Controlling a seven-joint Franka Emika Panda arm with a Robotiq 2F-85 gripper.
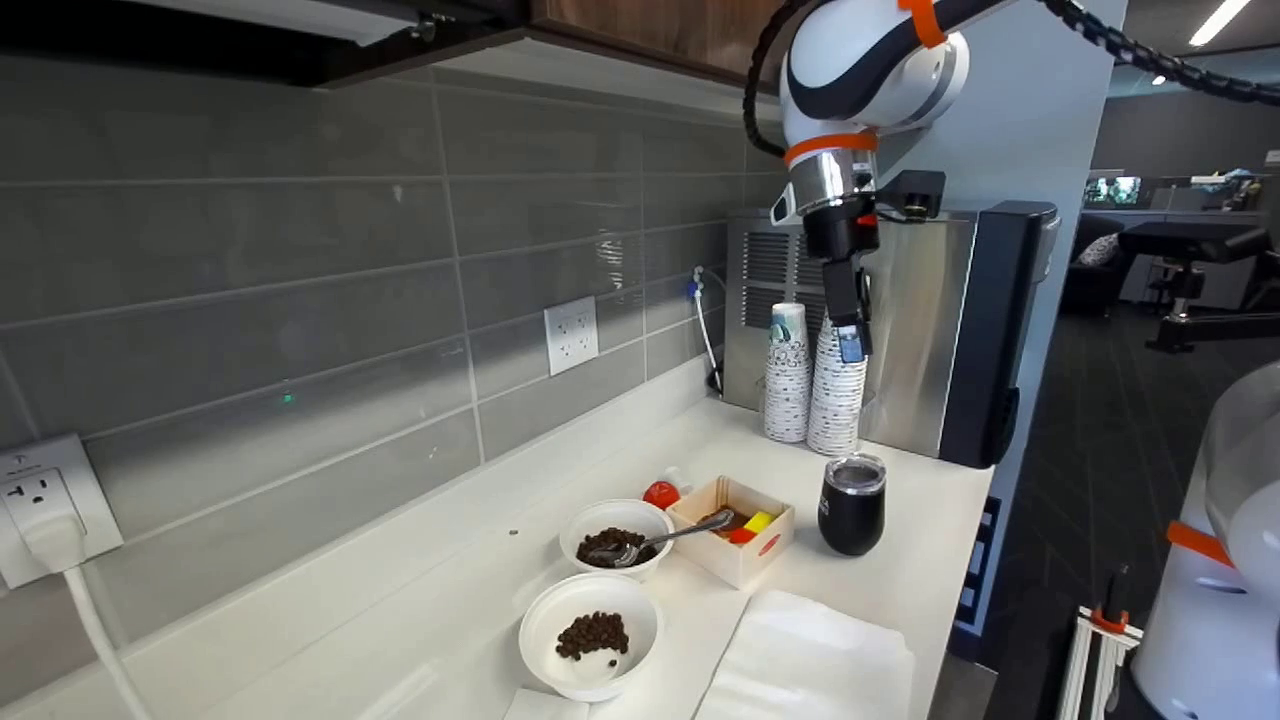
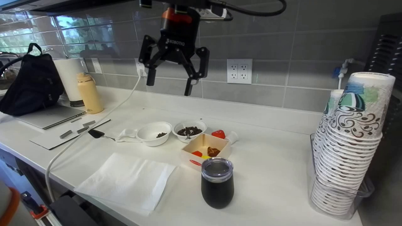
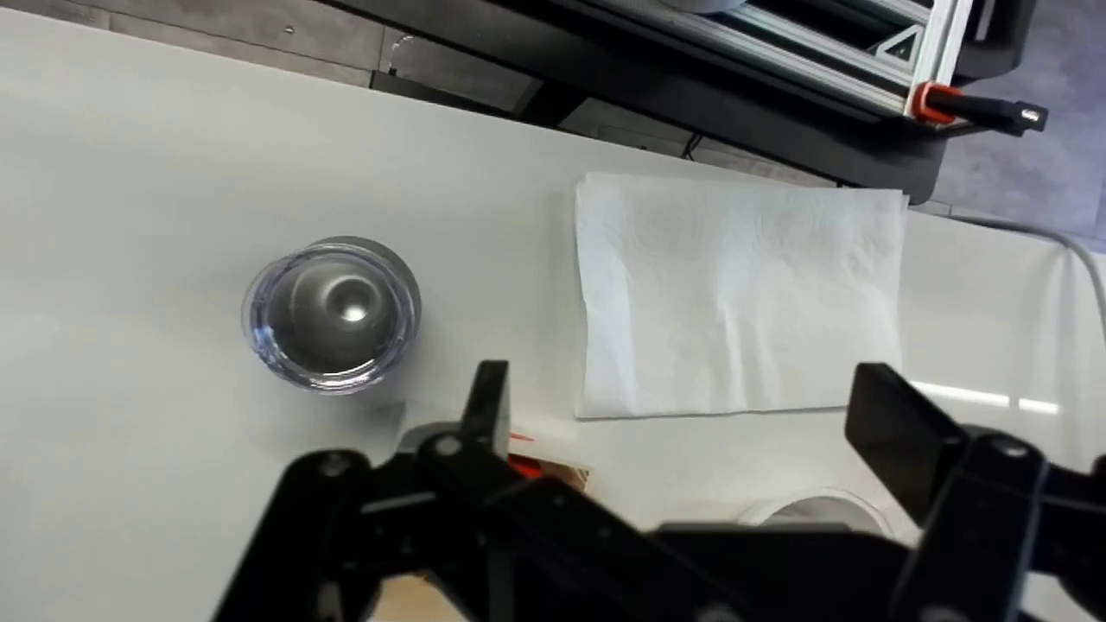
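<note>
High over the counter, clear of everything on it, my gripper (image 2: 169, 86) hangs open with nothing between its fingers. A black tumbler (image 2: 217, 188) with a clear lid stands upright near the counter's front. Behind it is a small wooden box (image 1: 716, 556) holding red, yellow and brown pieces. Two white bowls sit by the box: the nearer bowl (image 1: 554, 618) in exterior view 1 has a small heap of dark beans, the other bowl (image 1: 578, 524) has more beans and a spoon (image 1: 684, 533) resting across toward the box. A folded white paper towel (image 3: 741, 295) lies flat.
Tall stacks of paper cups (image 2: 344, 162) stand at the right, beside a steel machine (image 1: 918, 348). A red item (image 2: 218, 134) lies behind the box. A white cable (image 2: 90, 126) crosses the counter on the left, near a yellow bottle (image 2: 89, 94). Cabinets (image 1: 672, 36) overhang the wall.
</note>
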